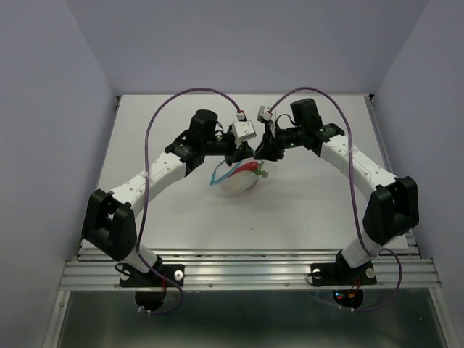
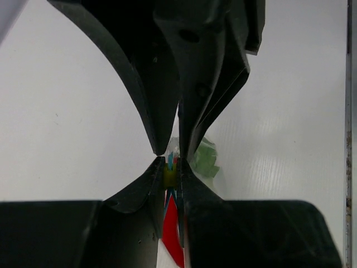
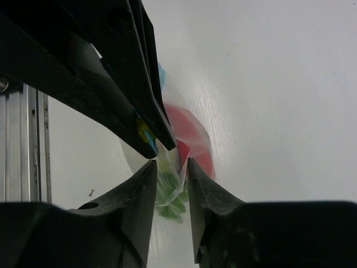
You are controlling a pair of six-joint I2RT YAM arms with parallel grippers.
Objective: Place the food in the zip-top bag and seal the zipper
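Note:
In the top view the clear zip top bag (image 1: 239,183) lies mid-table with its blue-edged mouth partly spread at the left. Red food (image 1: 247,167) and green food (image 1: 262,173) show inside it. My left gripper is shut on the bag's zipper edge, where a small yellow piece (image 2: 169,176) shows between its fingers. Close against it, my right gripper stands part open at the right end of the mouth. Clear film (image 3: 182,181) shows between or just behind its fingers, which do not pinch it.
The two grippers almost touch above the bag, leaving little room between them. The white table (image 1: 181,225) is bare around the bag, and a metal rail (image 1: 246,264) runs along its front edge.

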